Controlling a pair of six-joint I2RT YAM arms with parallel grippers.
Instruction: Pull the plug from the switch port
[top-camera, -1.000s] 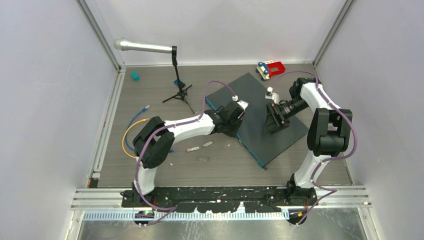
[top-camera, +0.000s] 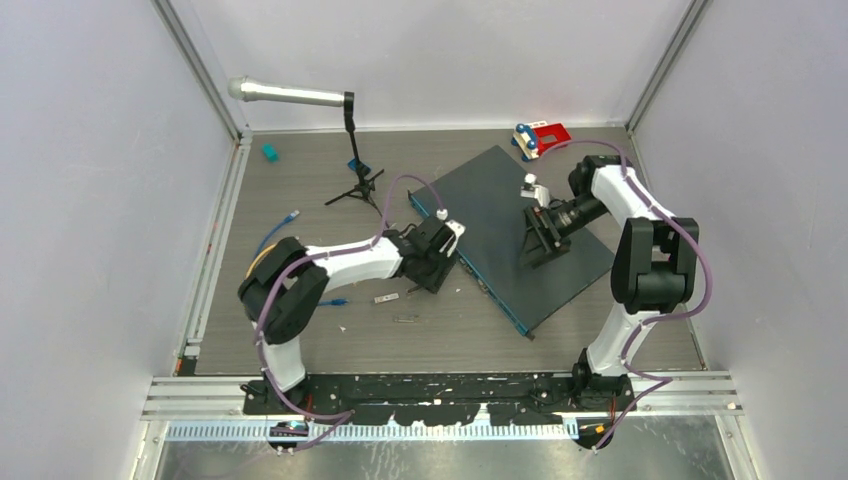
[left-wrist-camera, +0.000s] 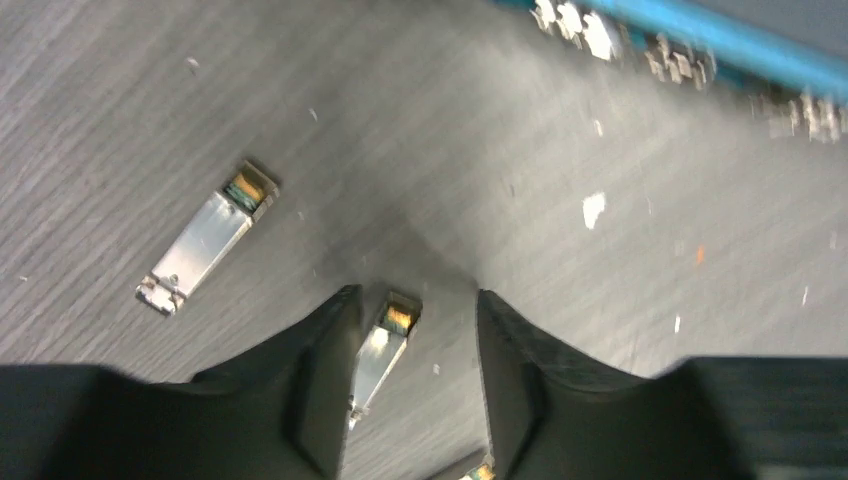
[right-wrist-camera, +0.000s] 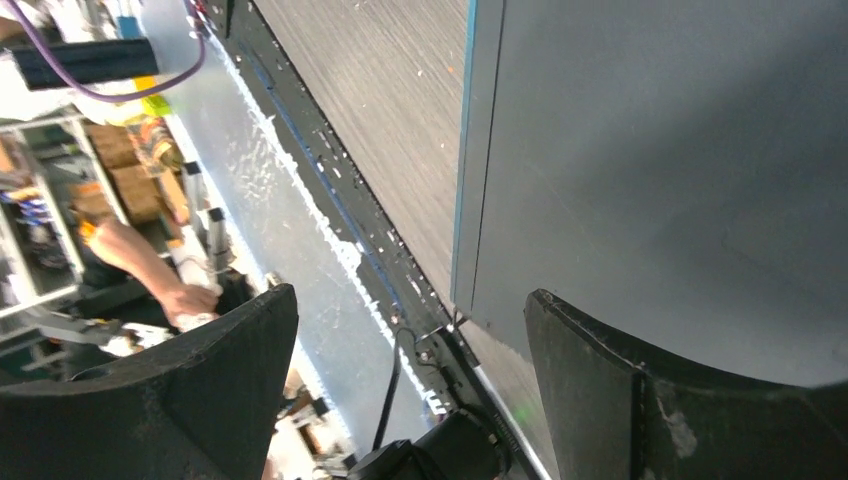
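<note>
The dark switch (top-camera: 515, 250) lies diagonally on the table, its port edge (left-wrist-camera: 680, 55) showing at the top right of the left wrist view. Small metal plugs (left-wrist-camera: 208, 235) lie loose on the wood below it. My left gripper is low over them, part open, fingertips on either side of a plug's end, apparently not closed on it. My right gripper (top-camera: 545, 235) is over the switch, open with nothing between its fingers.
A microphone stand (top-camera: 355, 175) is at the back left, blue and yellow cables (top-camera: 265, 240) at the left, a red toy (top-camera: 550, 135) at the back right. Bare table (top-camera: 460, 340) is at the front.
My left gripper has moved left and toward the front, away from the switch's edge onto the loose plugs. The right arm has shifted slightly left.
</note>
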